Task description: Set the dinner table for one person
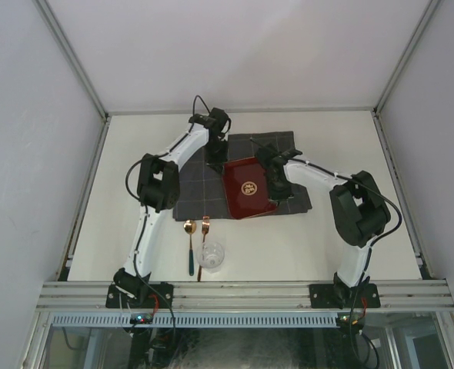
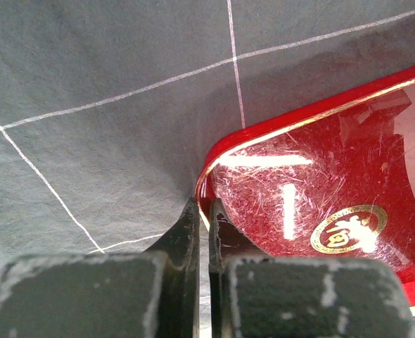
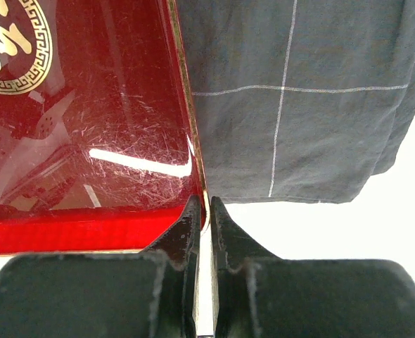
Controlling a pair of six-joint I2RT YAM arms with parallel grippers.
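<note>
A red rectangular plate [image 1: 238, 188] with a gold emblem lies on the dark grey gridded placemat [image 1: 196, 192]. My left gripper is shut at a corner of the plate's rim; whether it has the rim between its fingertips is unclear. My right gripper is shut at another corner of the rim, also unclear whether pinching it. A spoon [image 1: 191, 254] and a fork [image 1: 205, 227] lie in front of the placemat, beside a clear glass [image 1: 215, 255] that overlaps the fork's handle.
The white table [image 1: 350, 134] is bare to the left and right of the placemat. Walls surround the table at the back and sides, with a metal rail along the front edge.
</note>
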